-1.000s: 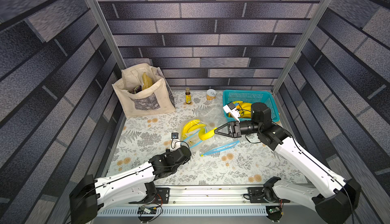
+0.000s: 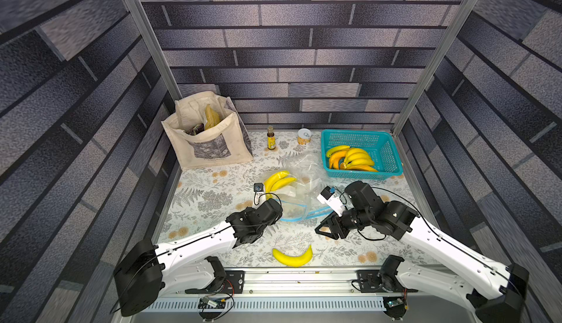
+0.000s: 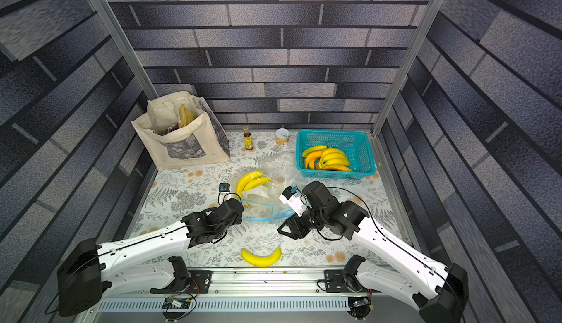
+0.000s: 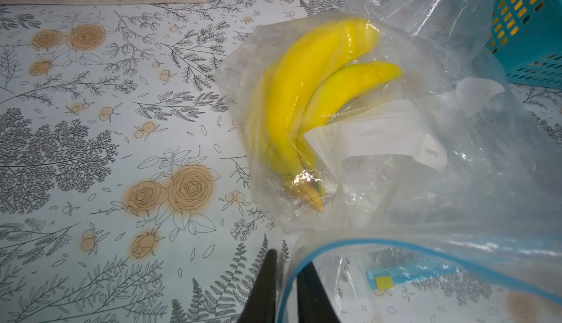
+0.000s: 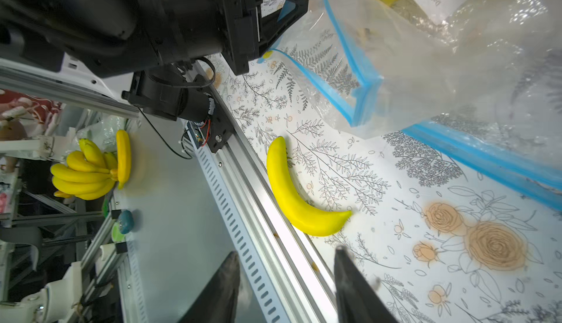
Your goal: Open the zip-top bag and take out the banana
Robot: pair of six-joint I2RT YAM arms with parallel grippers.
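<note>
A clear zip top bag (image 4: 445, 194) with blue seal and paper label lies mid-table, two or more bananas (image 4: 304, 77) inside. My left gripper is at the bag's opening, the blue-edged film at its fingertips; whether it grips it is unclear. A loose banana (image 5: 295, 200) lies near the front edge. My right gripper, fingers apart with nothing visible between them, hangs above the front of the table, right of that banana in the top views.
A teal basket of bananas (image 2: 383, 153) stands back right, a canvas bag (image 2: 184, 147) back left, with a bottle (image 2: 271, 138) and can (image 2: 303, 137) between. The table's left part is otherwise clear.
A banana now lies at the front of the table, where none lay a second ago. The right gripper has moved down toward the front. The left arm has shifted slightly back and right.
</note>
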